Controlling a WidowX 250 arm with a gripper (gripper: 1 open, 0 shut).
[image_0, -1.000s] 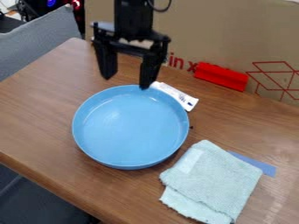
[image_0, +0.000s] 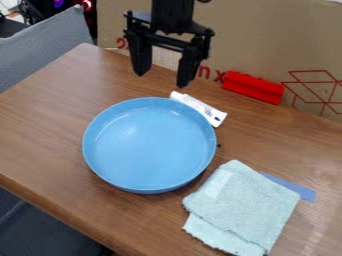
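My black gripper (image_0: 168, 58) hangs above the back of the table, over and behind the blue plate (image_0: 147, 142), its two fingers spread apart with nothing between them. The plate lies empty on the wooden table. A white object (image_0: 198, 106) with dark markings lies just behind the plate, to the right. A pale folded cloth (image_0: 241, 208) lies at the front right.
A red object (image_0: 251, 86) lies at the back by a cardboard backdrop (image_0: 287, 55). A blue strip (image_0: 294, 187) sticks out beside the cloth. The left of the wooden table (image_0: 54, 120) is clear.
My gripper has risen and moved back from over the plate, compared with about a second ago. The objects on the table have not visibly moved.
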